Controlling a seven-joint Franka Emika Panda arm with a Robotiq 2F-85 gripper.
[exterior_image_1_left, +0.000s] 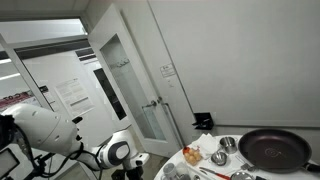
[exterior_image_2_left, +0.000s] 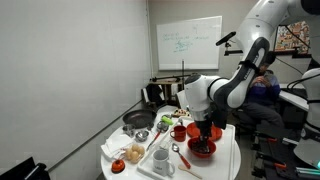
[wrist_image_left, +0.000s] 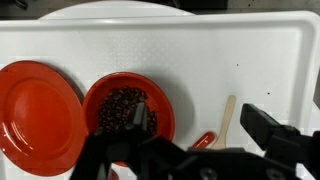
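Observation:
My gripper stands open, its dark fingers wide apart above a white tray (wrist_image_left: 225, 50). Nothing is held between them. In the wrist view a red bowl (wrist_image_left: 95, 101) with dark brown beans (wrist_image_left: 121, 103) inside lies to the left, and the left finger overlaps its right side in the picture. A red plate (wrist_image_left: 38, 118) sits farther left. In exterior view 2 the arm's hand comes down over the red bowl (exterior_image_2_left: 202, 150); its fingertips are too small to judge there. Exterior view 1 shows the gripper (exterior_image_1_left: 134, 167) low at the left, away from the table's visible part.
A wooden stick (wrist_image_left: 225, 120) and a red handle (wrist_image_left: 205, 140) lie on the tray right of the bowl. Mugs (exterior_image_2_left: 161, 161), a tomato (exterior_image_2_left: 118, 166) and metal cups stand nearby. A black pan (exterior_image_1_left: 275, 149) occupies the table's far end. The tray's upper part is bare.

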